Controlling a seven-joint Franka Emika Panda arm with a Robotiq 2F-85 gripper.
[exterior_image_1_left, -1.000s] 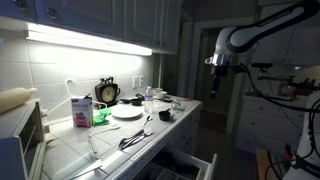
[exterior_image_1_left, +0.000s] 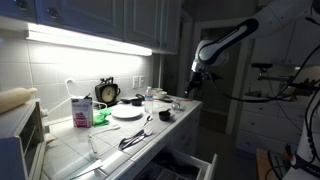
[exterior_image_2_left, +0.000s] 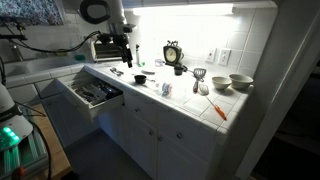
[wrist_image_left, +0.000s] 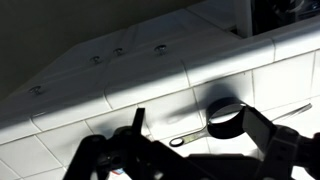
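Observation:
In the wrist view my gripper stands open, with its two black fingers (wrist_image_left: 256, 128) wide apart and nothing held. Below it on the white tiled counter is a small dark round pan (wrist_image_left: 227, 116), its handle ending in a black loop (wrist_image_left: 177, 142). That dark pan (exterior_image_2_left: 141, 78) also shows near the counter's front edge in exterior view 2, with the gripper (exterior_image_2_left: 129, 60) raised above the counter. Exterior view 1 has the gripper (exterior_image_1_left: 190, 93) hanging near the counter's far end; its fingertips are too small to make out.
A drawer (exterior_image_2_left: 98, 105) full of utensils stands open under the counter. A white plate (exterior_image_1_left: 127, 110), a box (exterior_image_1_left: 82, 111), a clock (exterior_image_1_left: 107, 91) and a clear bottle (exterior_image_1_left: 149, 100) are on the worktop. Two bowls (exterior_image_2_left: 240, 81) and several utensils occupy the other end. Cabinets hang overhead.
The arm has swung leftward in exterior view 1, from over the floor at the right toward the counter's far end. The counter objects and the open drawer look unchanged.

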